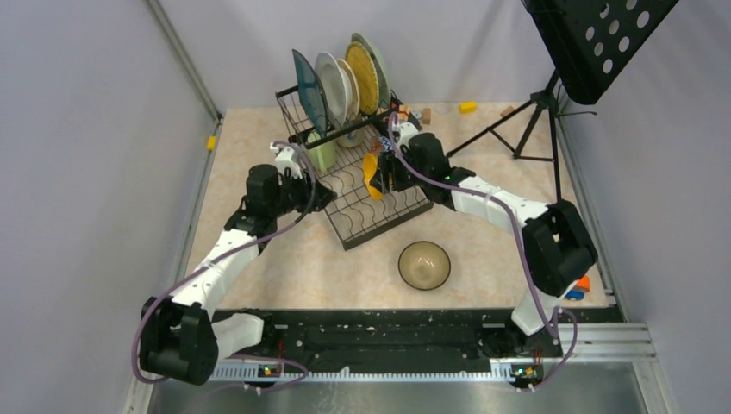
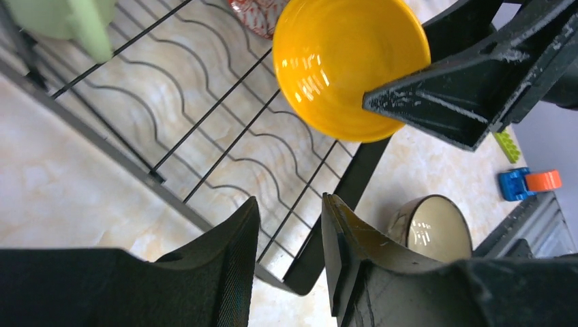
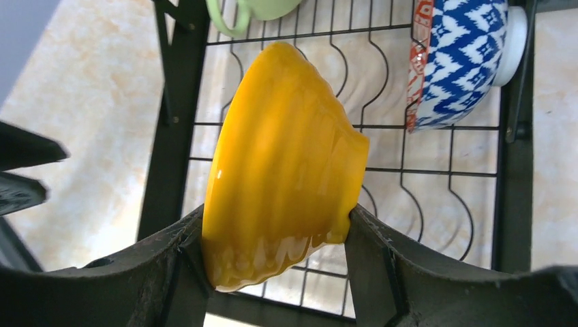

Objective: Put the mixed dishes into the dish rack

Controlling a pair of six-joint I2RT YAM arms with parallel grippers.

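Observation:
My right gripper is shut on a yellow bowl, holding it tilted on edge over the rack's lower tier. My left gripper stands open and empty at the rack's left side, its fingers apart below the bowl in the left wrist view. A blue-and-white bowl stands on edge in the rack, with a green mug near it. A brown bowl lies on the table in front of the rack.
Plates stand in the upper tier. A black stand occupies the back right. The table left of the rack and around the brown bowl is clear.

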